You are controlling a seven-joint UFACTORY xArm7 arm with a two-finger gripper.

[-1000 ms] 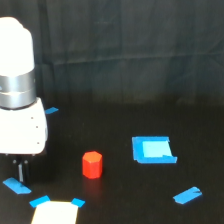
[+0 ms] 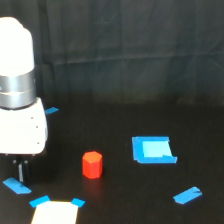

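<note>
A red block (image 2: pixel 92 165) with a six-sided outline stands on the black table, left of centre. At the left edge hangs my white arm with a grey band, its gripper (image 2: pixel 20 170) pointing down to the left of the block and apart from it. The fingers are dark against the black table and small, so their spacing is unclear. No object shows between them.
A pale square patch (image 2: pixel 157 149) framed with blue tape lies right of the block. Another pale patch (image 2: pixel 56 213) with taped corners is at the front left. Loose blue tape (image 2: pixel 187 195) lies at the front right. Between block and right-hand patch the table is clear.
</note>
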